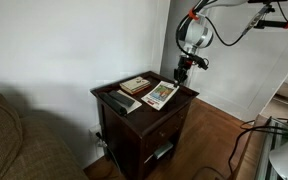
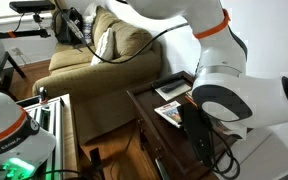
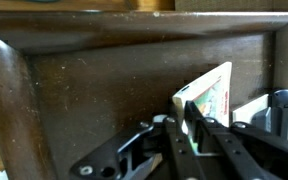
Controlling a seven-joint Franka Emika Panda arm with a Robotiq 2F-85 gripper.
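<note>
A thin booklet with a white border and a colourful cover [image 1: 162, 95] is tilted above the top of a dark wooden cabinet [image 1: 144, 117]. My gripper [image 1: 178, 80] is shut on the booklet's edge at its back right end. In the wrist view the gripper pinches the white edge of the booklet [image 3: 217, 85], and much of the cover is hidden behind the fingers. Exterior view 2 shows part of the booklet [image 2: 169, 112] beside the arm, with the gripper itself hidden there.
A tan-covered book [image 1: 135, 85] lies at the back of the cabinet top. Near its left edge is a dark object [image 1: 116, 101], with a pale flat item [image 1: 126, 101] beside it. The right part of the cabinet top is bare. A brown sofa [image 1: 19, 140] stands to the left.
</note>
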